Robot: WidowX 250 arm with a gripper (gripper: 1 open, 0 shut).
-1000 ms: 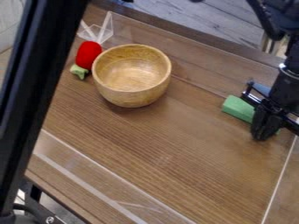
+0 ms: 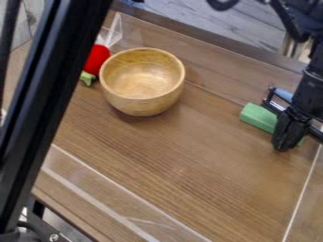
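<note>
My black gripper is at the right of the table, low beside a green block, whose right part it hides. The fingers are dark and crowded together, and whether anything is between them is hard to see. A small blue item shows behind the gripper. A wooden bowl stands on the left part of the wooden table.
A red object with a green end and a clear plastic bag lie left of the bowl. A dark frame runs along the left edge. The table's middle and front are clear.
The gripper has shifted very slightly, and the dark frame has moved right, now hiding part of the red object; the green block and the bowl look unmoved.
</note>
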